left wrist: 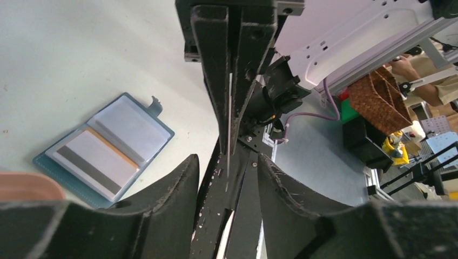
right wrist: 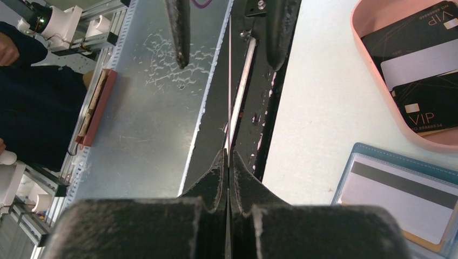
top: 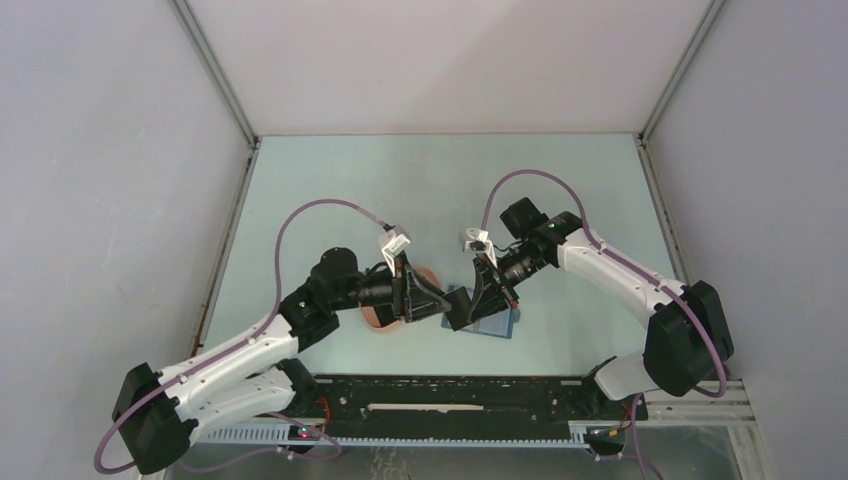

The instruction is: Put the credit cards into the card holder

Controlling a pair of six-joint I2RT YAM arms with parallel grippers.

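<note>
A black card (top: 459, 308), held clear of the table, appears edge-on in both wrist views as a thin line. My right gripper is shut on one end of it. My left gripper is open, its fingers (left wrist: 186, 172) on either side of the card's free end with gaps showing. Below lies the open blue-grey card holder (left wrist: 172, 133), with white cards in its clear pockets on both halves. Several more cards, black VIP ones (right wrist: 426, 102) and a pale one, rest in the pink tray (right wrist: 372, 70).
From above, the tray (top: 428, 271) is partly covered by my left arm, and the holder (top: 497, 332) by my right gripper and the card. Both grippers are very near each other. The back of the table (top: 400, 180) is bare.
</note>
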